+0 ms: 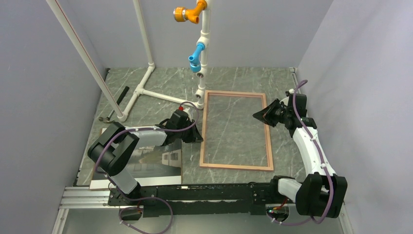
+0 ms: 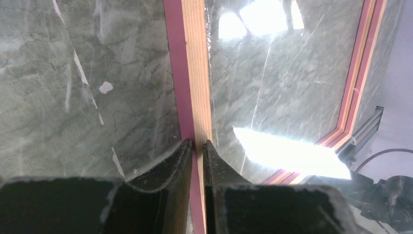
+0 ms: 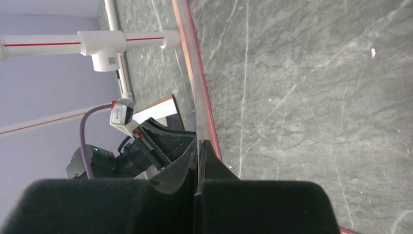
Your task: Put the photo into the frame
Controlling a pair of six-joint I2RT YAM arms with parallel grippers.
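The wooden frame (image 1: 235, 166) lies flat in the middle of the table, the marble surface showing through it. On its left bar, my left gripper (image 1: 200, 140) is shut; the left wrist view shows the bar (image 2: 197, 73) between its fingers. My right gripper (image 1: 254, 116) is shut above the frame's inside, near the right bar. A thin, see-through edge (image 3: 194, 73) runs down to its fingertips in the right wrist view; whether it is pinched there I cannot tell. Glare and a doubled frame outline in the left wrist view suggest a clear sheet (image 2: 287, 151). The photo (image 1: 160, 170) lies at left, partly under my left arm.
White pipes (image 1: 168, 97) with a blue tap (image 1: 196, 56) and an orange fitting (image 1: 187, 13) stand behind and left of the frame. A dark-handled tool (image 1: 122, 96) lies at far left. Bare table shows right of the frame.
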